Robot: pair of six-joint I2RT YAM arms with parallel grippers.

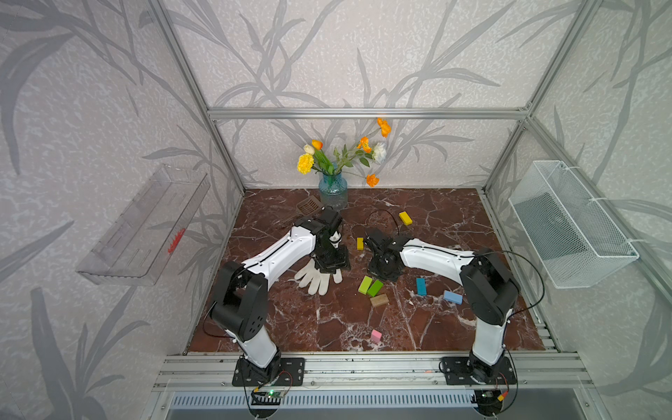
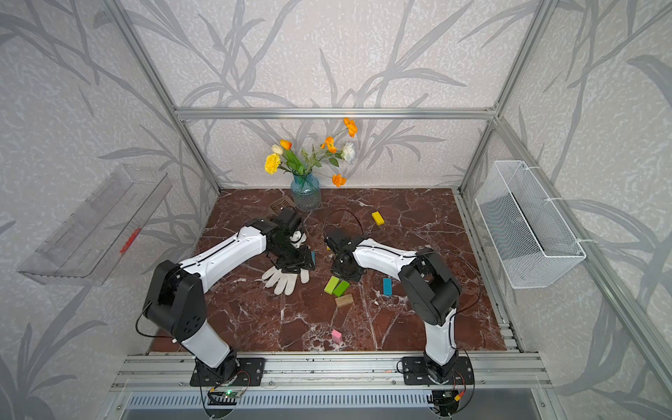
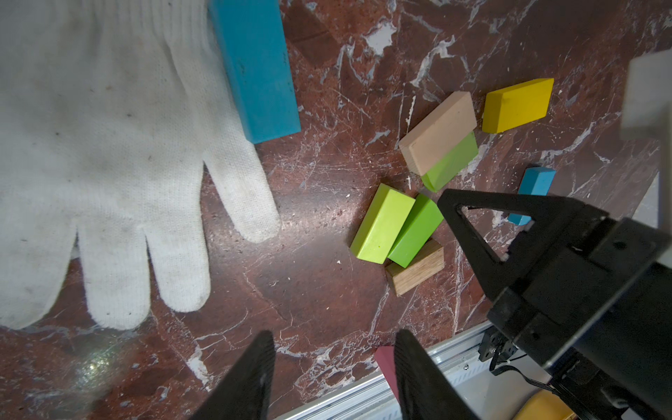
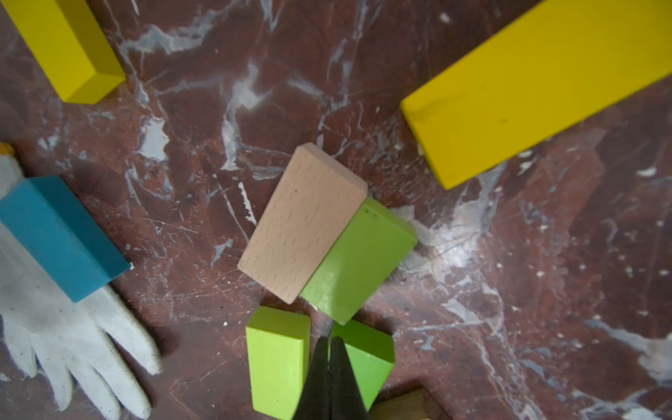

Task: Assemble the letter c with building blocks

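Note:
Near the middle of the table several blocks lie close together: a pale wooden block (image 4: 301, 224) against a green block (image 4: 360, 259), then a light green block (image 4: 278, 360) and a darker green block (image 4: 367, 353), with a brown wooden block (image 3: 416, 267) at the near end. My right gripper is shut, its fingertips at the far end of the green pair, nothing visible between them. Above the near side of the glove hangs my left gripper, fingers apart and empty. A blue block (image 3: 259, 70) lies by the glove. Yellow blocks (image 4: 539, 91) (image 4: 66, 49) lie farther back.
A white glove (image 3: 126, 154) is spread under the left arm. A pink block (image 1: 376, 336) sits near the front edge; blue blocks (image 1: 420, 286) (image 1: 453, 297) lie right. A flower vase (image 1: 333, 190) stands at the back. The front left is clear.

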